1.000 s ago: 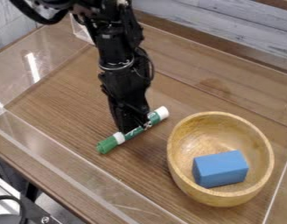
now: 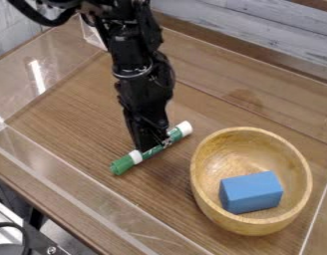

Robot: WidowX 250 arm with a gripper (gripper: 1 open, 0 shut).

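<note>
A green marker with one white end lies diagonally on the wooden table, left of a wooden bowl. The black gripper (image 2: 149, 134) hangs low over the marker's middle, its fingertips at or just above it; whether it touches cannot be told. It looks shut, and the marker's body shows beneath it.
The wooden bowl (image 2: 207, 177) at the right holds a blue block (image 2: 251, 191). The table (image 2: 233, 90) is clear behind the bowl and to the left of the arm. A cable runs at the lower left edge.
</note>
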